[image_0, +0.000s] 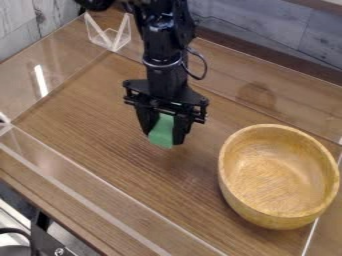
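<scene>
A black robot arm reaches down from the top of the camera view, its gripper (166, 117) low over the middle of the wooden table (94, 150). A green object (163, 131) sits at the gripper's fingers, partly covered by them; whether the fingers are closed on it I cannot tell.
A large yellow bowl (275, 176) takes up the right front of the table. A clear plastic item stands at the back left and another at the left edge. The left and middle of the table are otherwise clear.
</scene>
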